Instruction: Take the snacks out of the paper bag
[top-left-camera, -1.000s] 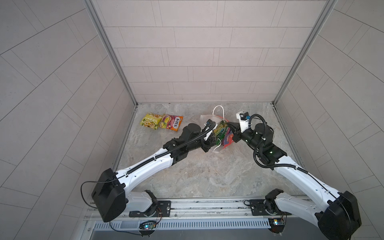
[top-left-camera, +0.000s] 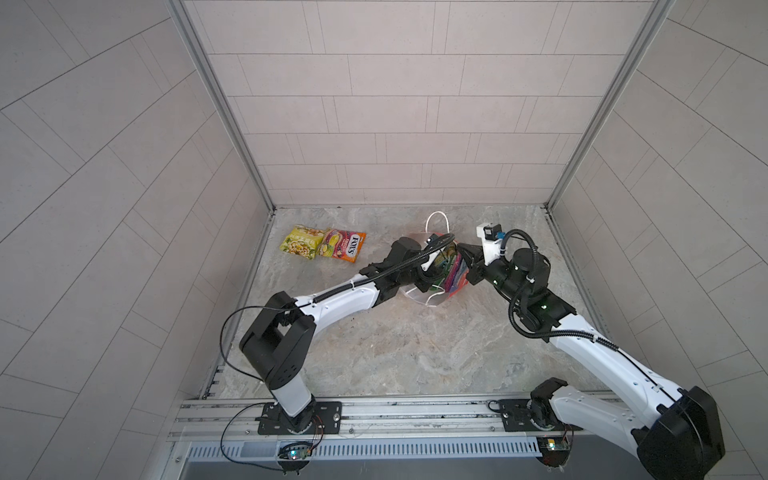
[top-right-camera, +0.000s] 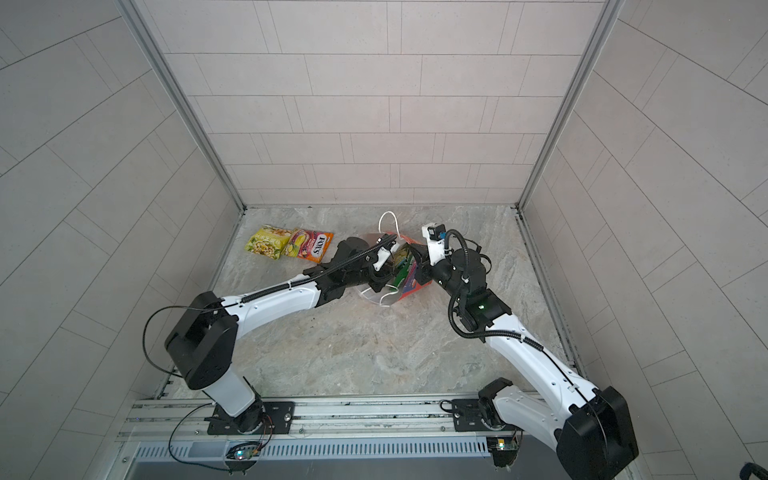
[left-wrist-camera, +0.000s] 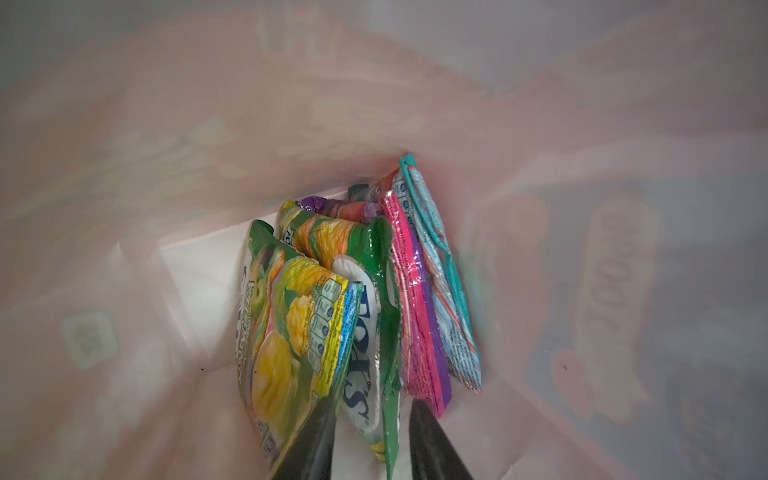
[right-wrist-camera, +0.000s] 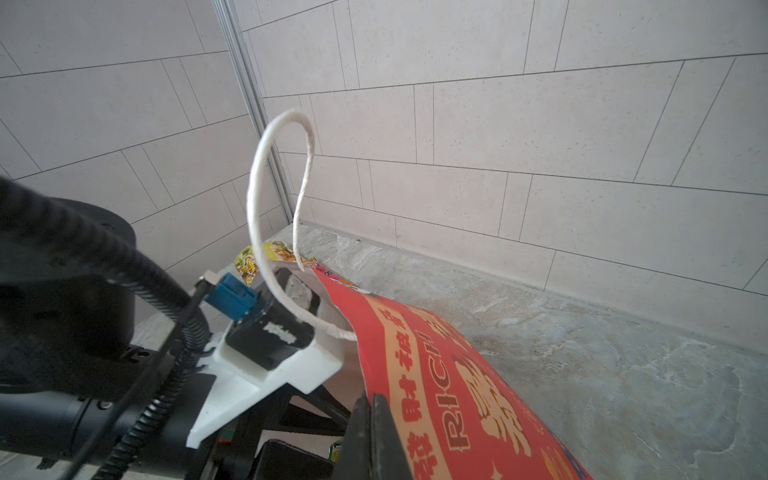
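Observation:
A red paper bag (right-wrist-camera: 448, 400) with white handles stands at centre. Several snack packets (left-wrist-camera: 360, 320), green, pink, purple and teal, lie inside it in the left wrist view. My left gripper reaches down into the bag, its fingers open just above the nearest green packets, nothing visible between them. My right gripper is shut at the bag's rim, by the red edge; whether paper is pinched between its fingers is hard to tell.
Two packets, yellow (top-left-camera: 304, 240) and pink FOX'S (top-left-camera: 342, 245), lie on the counter left of the bag. The counter's front middle (top-left-camera: 384, 352) is clear. Tiled walls enclose the sides and back.
My left arm has risen and moved rightward, bringing its gripper over and into the bag. The right arm and the loose packets are unchanged.

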